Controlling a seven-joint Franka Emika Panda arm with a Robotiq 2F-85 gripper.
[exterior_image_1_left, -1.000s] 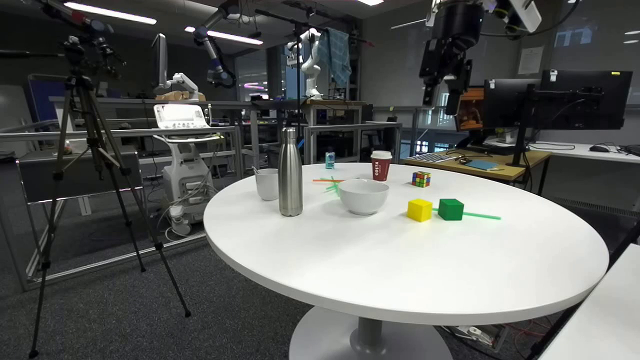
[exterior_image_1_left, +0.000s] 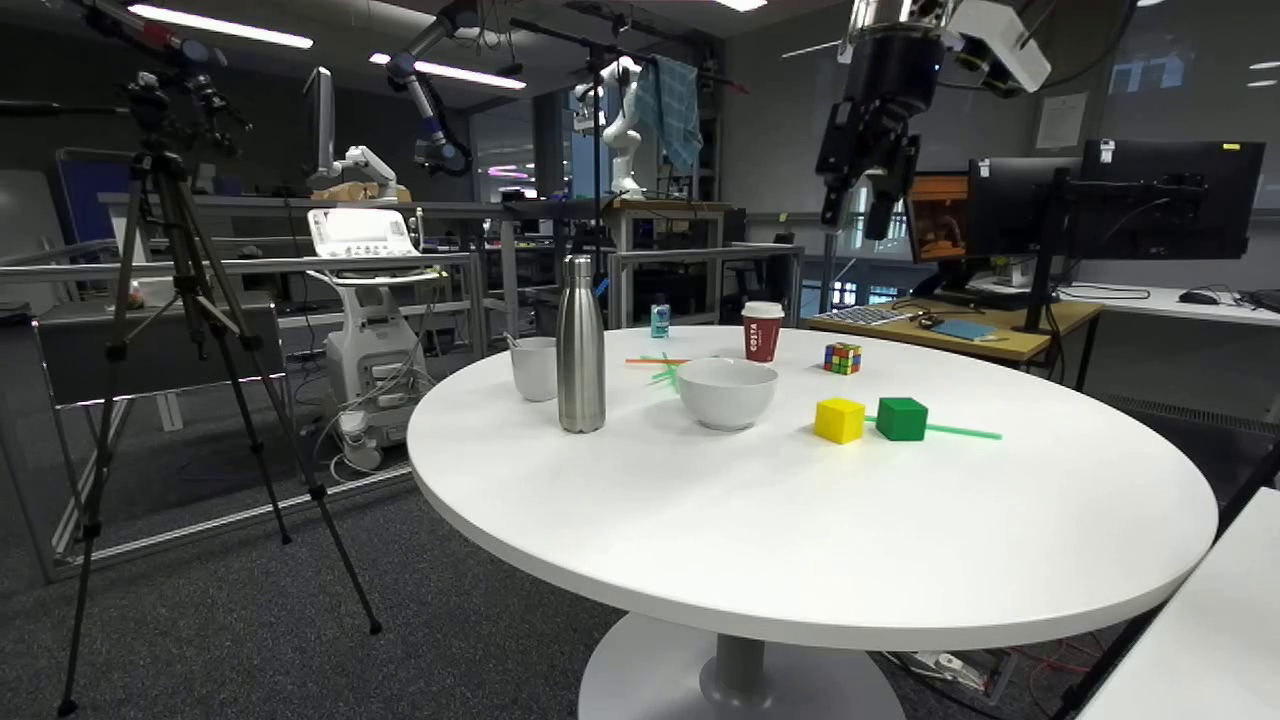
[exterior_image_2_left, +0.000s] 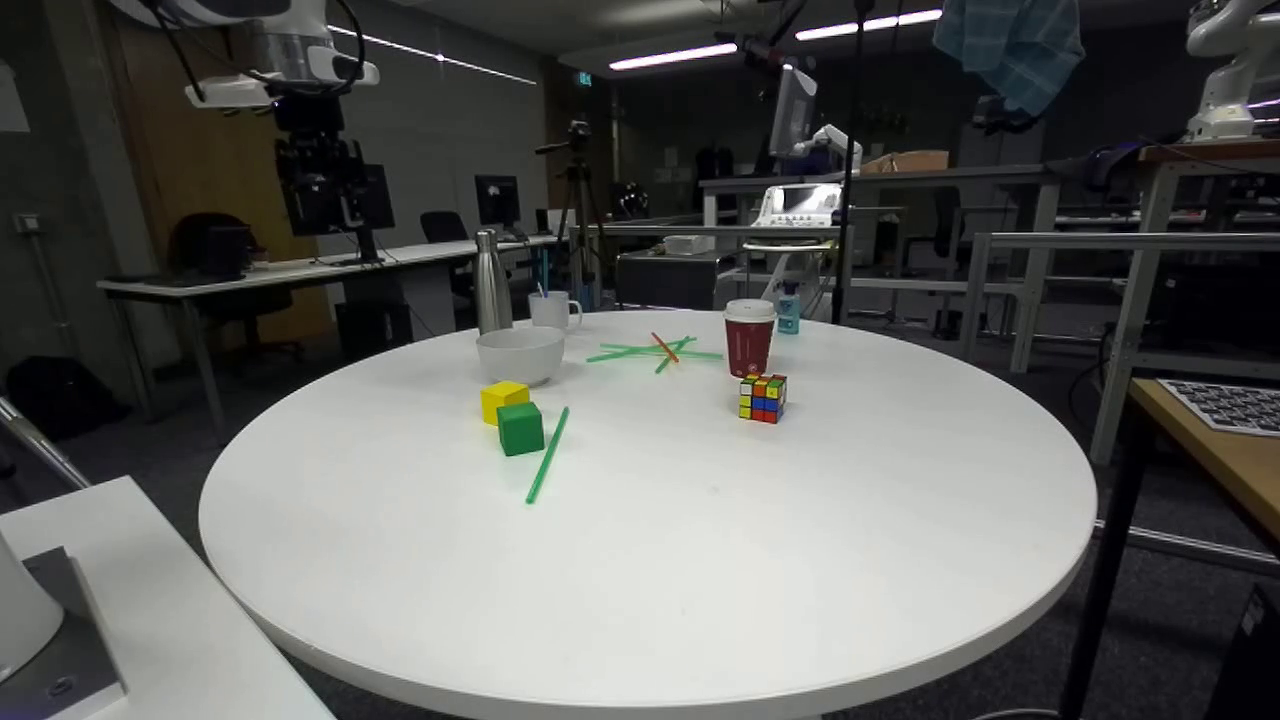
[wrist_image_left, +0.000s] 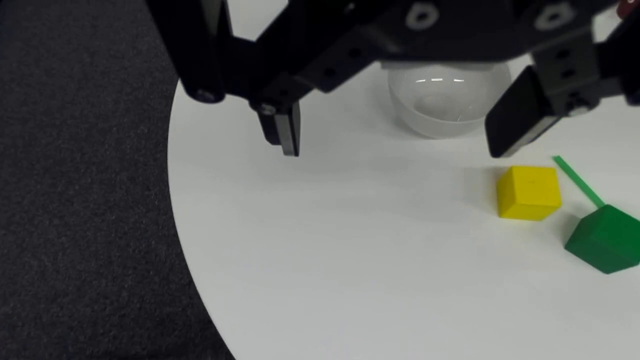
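My gripper (exterior_image_1_left: 857, 220) hangs high above the white round table, well clear of everything on it. Its two fingers stand wide apart in the wrist view, nothing between them, with the right finger (wrist_image_left: 517, 117) appearing close to the bowl and the yellow cube in the picture. On the table a yellow cube (exterior_image_1_left: 839, 420) sits beside a green cube (exterior_image_1_left: 901, 419). A green straw (exterior_image_2_left: 548, 456) lies by the green cube. Behind the cubes is a white bowl (exterior_image_2_left: 521, 354), which looks empty in the wrist view, though the gripper body hides its far part.
A steel bottle (exterior_image_1_left: 581, 348) and a white mug (exterior_image_1_left: 535, 367) stand left of the bowl in exterior view 1. Farther back are crossed straws (exterior_image_2_left: 648, 350), a red paper cup (exterior_image_2_left: 749, 340), a puzzle cube (exterior_image_2_left: 762, 398) and a small blue bottle (exterior_image_2_left: 788, 310). The table's near half is bare.
In exterior view 1 my gripper has shifted left and slightly lower, its fingers still apart. The objects on the table have not moved.
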